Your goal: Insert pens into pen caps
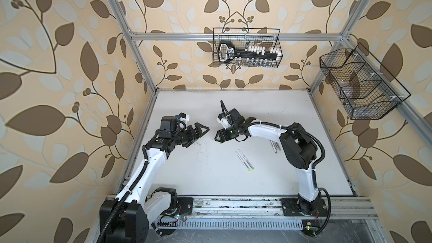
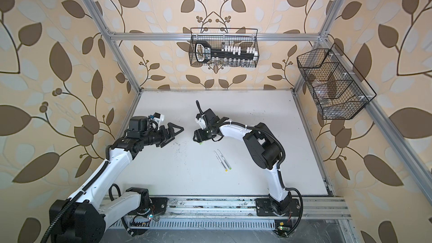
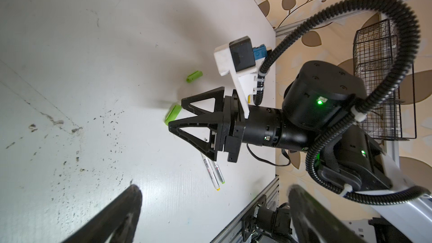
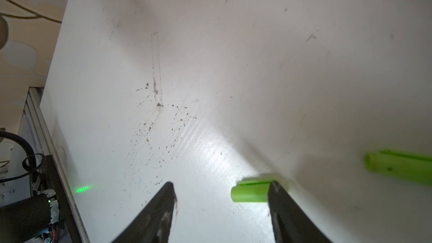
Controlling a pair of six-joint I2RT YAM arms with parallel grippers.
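My right gripper is open low over the table. A green pen cap [image 4: 251, 192] lies toward its right-hand finger [image 4: 288, 216], which hides the cap's end. Farther right, a second green cap [image 4: 400, 166] is cut off by the frame edge. In the left wrist view both caps show, the near one [image 3: 172, 114] partly behind the right gripper's fingertips. Two uncapped-looking pens [image 3: 210, 173] lie side by side nearer the front, one yellow-ended, one green-ended. Off to the left, my left gripper [image 1: 198, 137] hangs open above the table, empty.
More pens [image 1: 273, 146] lie partly hidden beside the right forearm. Wire baskets [image 1: 247, 49] hang on the back frame and at the right, clear of the table. The table's left, back and front areas [image 1: 193, 175] are bare, with dark specks near the left gripper.
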